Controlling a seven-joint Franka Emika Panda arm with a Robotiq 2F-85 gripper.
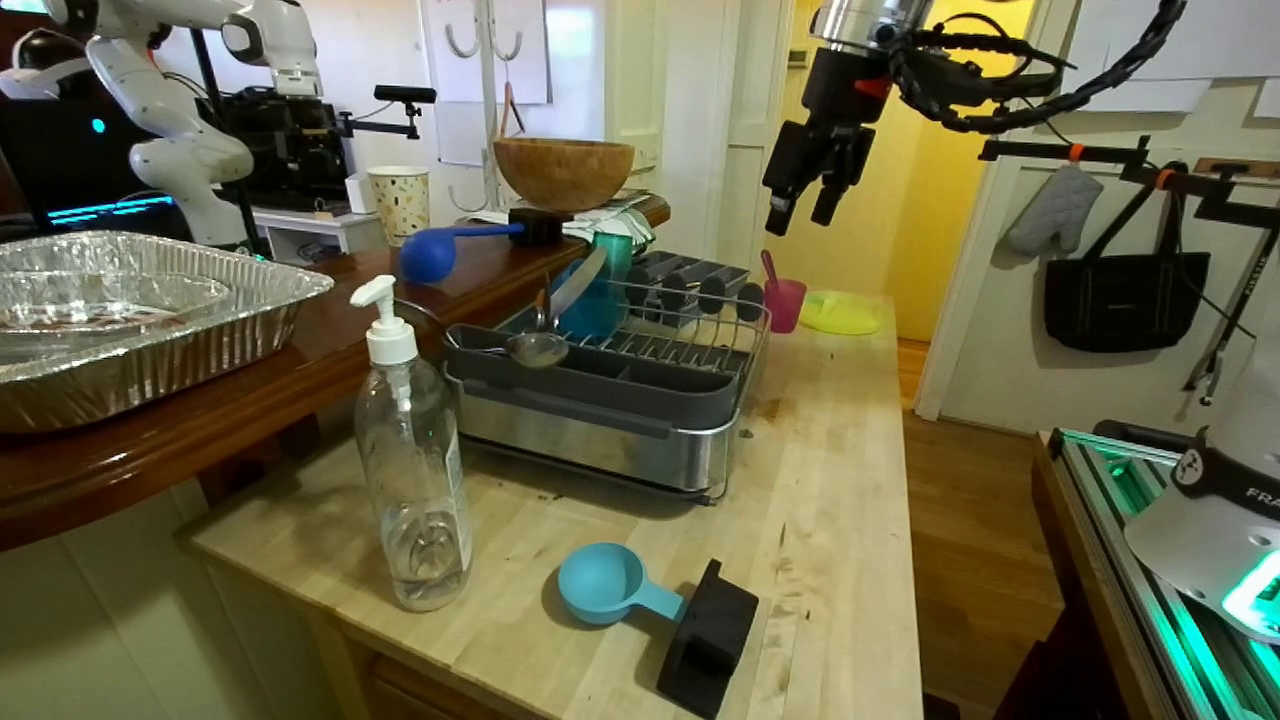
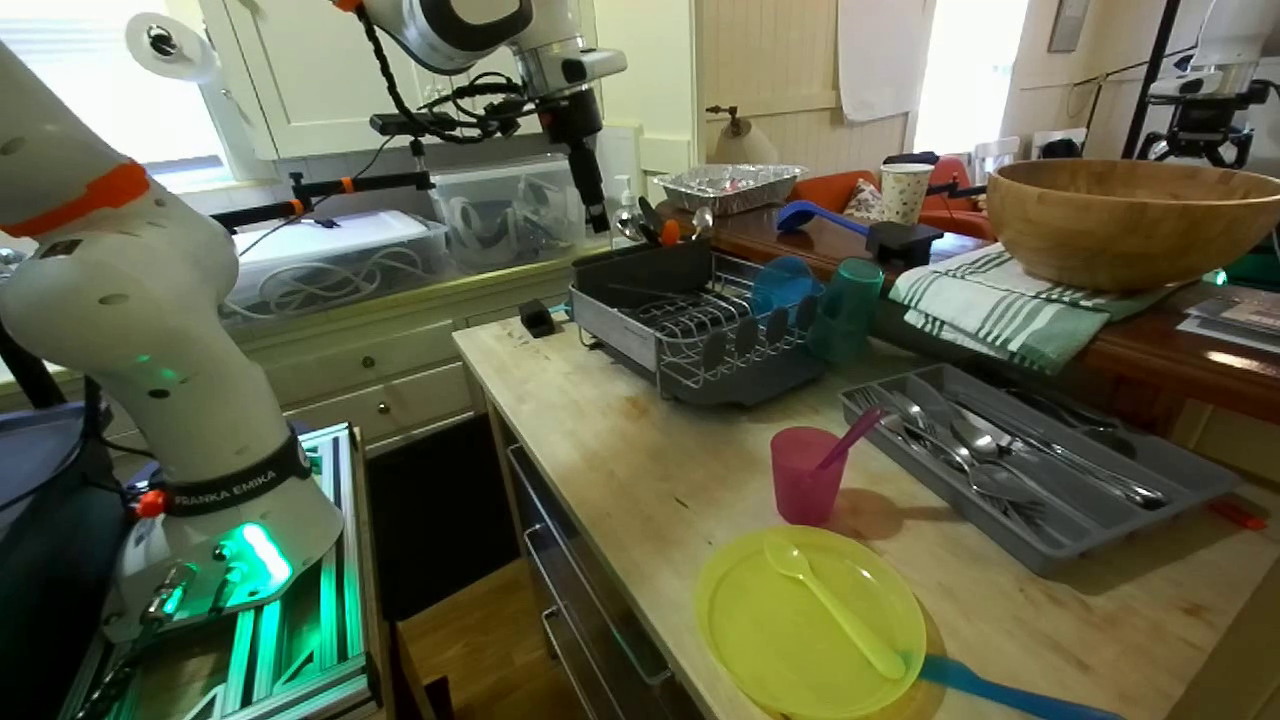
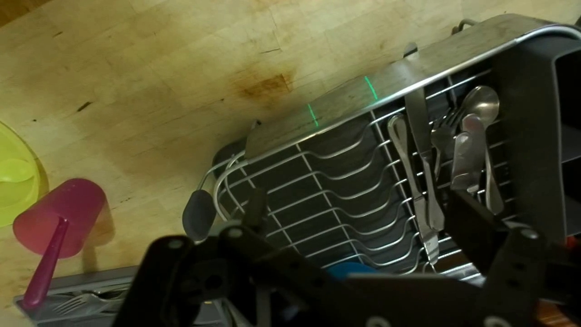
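Observation:
High above the counter, my gripper hangs open with nothing between its fingers. Below it in the wrist view is a dish rack, its wire grid mostly bare in the middle. Towards the right end of the grid lie loose knives, a fork and a spoon. A grey cutlery tray with several spoons and forks sits beside a pink cup holding a pink-handled utensil. Near them rests a yellow plate with a yellow spoon on it.
A clear pump bottle and a blue scoop with a black block stand at the counter's other end. A wooden bowl rests on the raised ledge. Bare counter runs along the rack's robot-facing side.

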